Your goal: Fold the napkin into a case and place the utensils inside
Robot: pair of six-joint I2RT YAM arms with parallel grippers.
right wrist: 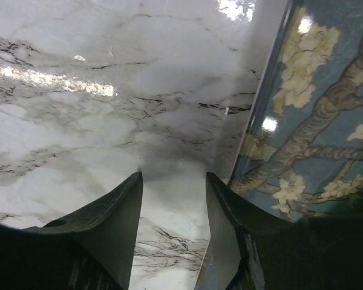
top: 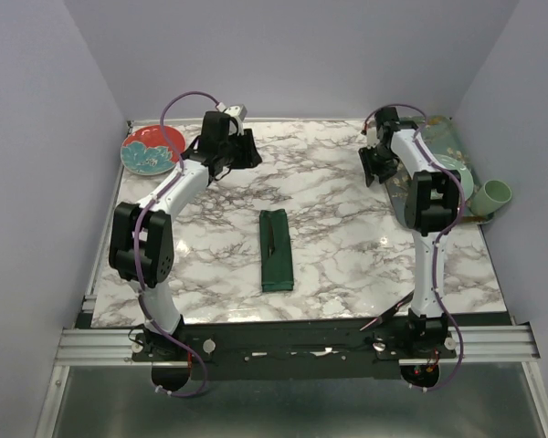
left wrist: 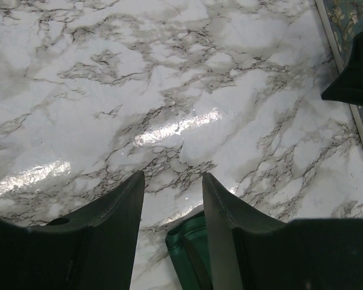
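Note:
The dark green napkin lies on the marble table as a narrow upright rectangle, left of the table's centre. A slim dark strip runs lengthwise in its upper part; whether that is a utensil or a gap between folds, I cannot tell. One corner of the napkin shows low in the left wrist view, partly behind a finger. Beyond it, to the upper left, my left gripper has its fingers apart and empty. My right gripper is open over bare marble beside the tray's left edge, nothing between its fingertips.
The floral tray on the right holds a pale green plate, with a green cup at its right edge. A red and blue plate sits back left. Bare marble fills the middle.

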